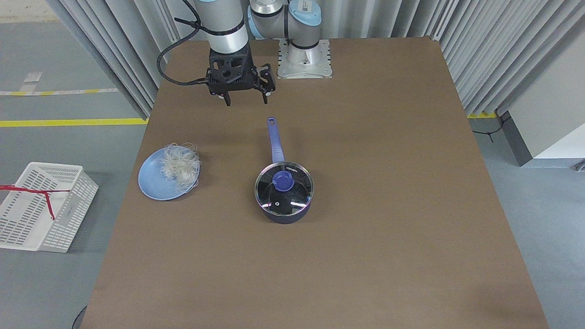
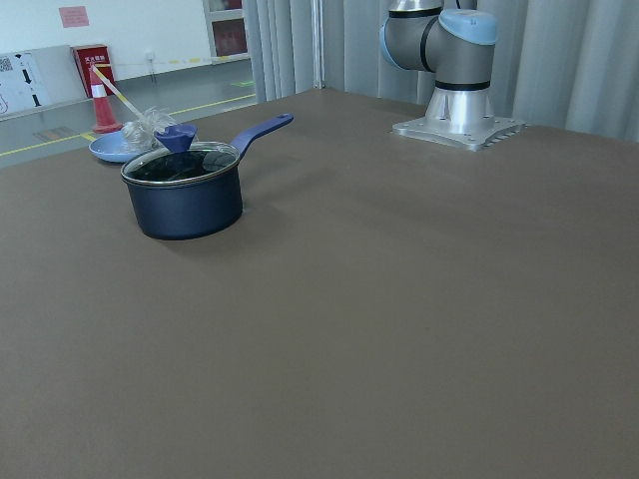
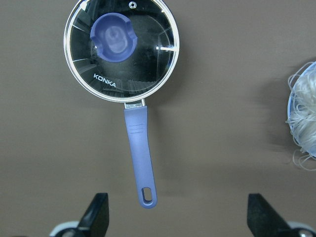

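A dark blue saucepan (image 1: 285,208) with a glass lid (image 3: 128,74), blue lid knob (image 1: 283,181) and blue handle (image 3: 139,148) sits mid-table, handle toward the robot. A blue plate (image 1: 154,175) holding tangled white strands (image 1: 181,164) lies beside it, at the left in the front view. My black gripper (image 1: 247,100) hangs near the far end of the table, above and behind the pan's handle; in the wrist view its fingers are wide open at the bottom edge, empty.
The brown table (image 1: 384,219) is otherwise clear around the pan, especially right and near side. The robot's base plate (image 1: 304,68) is at the far edge. A white basket (image 1: 66,219) with red straps stands on the floor at left.
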